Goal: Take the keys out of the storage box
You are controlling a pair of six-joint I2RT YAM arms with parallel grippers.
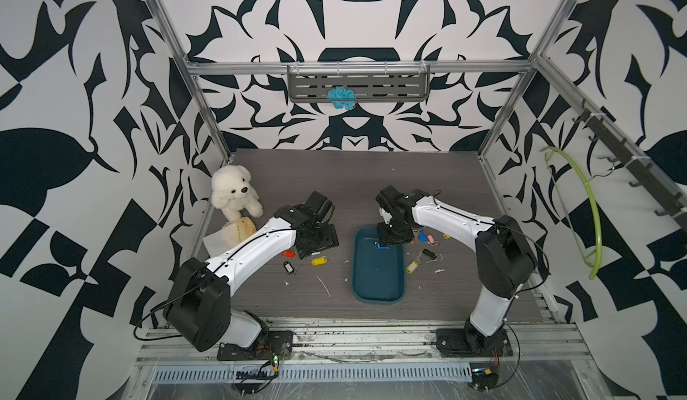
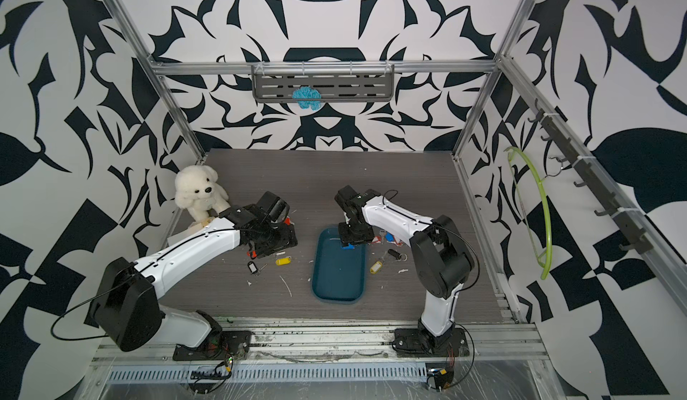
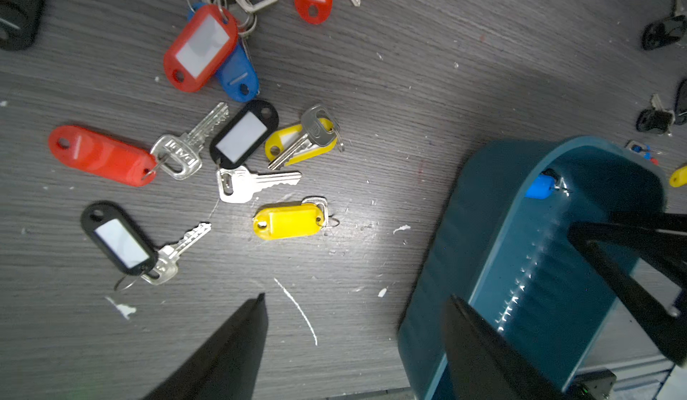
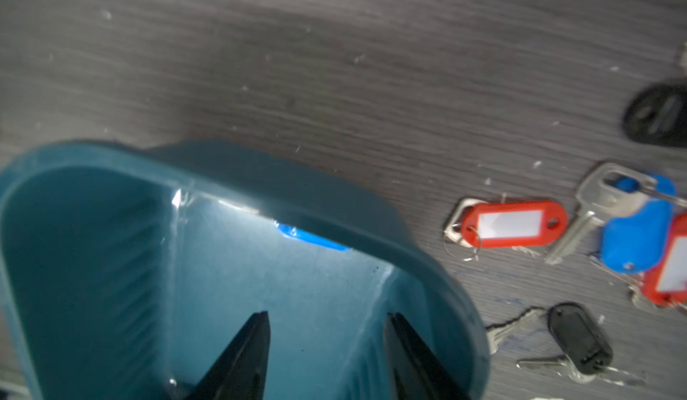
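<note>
The teal storage box (image 1: 378, 278) stands on the table between the arms. On its floor near the far end lies a blue key tag with a bit of metal beside it; in the right wrist view the box rim partly hides this blue tag (image 4: 313, 238). Over the box's far end hangs my right gripper, open with nothing between its fingers. My left gripper is to the left of the box, above the table, its fingers apart and empty.
Left of the box, keys with yellow (image 3: 289, 221), red (image 3: 102, 155) and black tags lie loose. More keys, including a red tag (image 4: 513, 224), lie right of the box. A white plush dog (image 1: 234, 191) sits at the back left. The back right of the table is clear.
</note>
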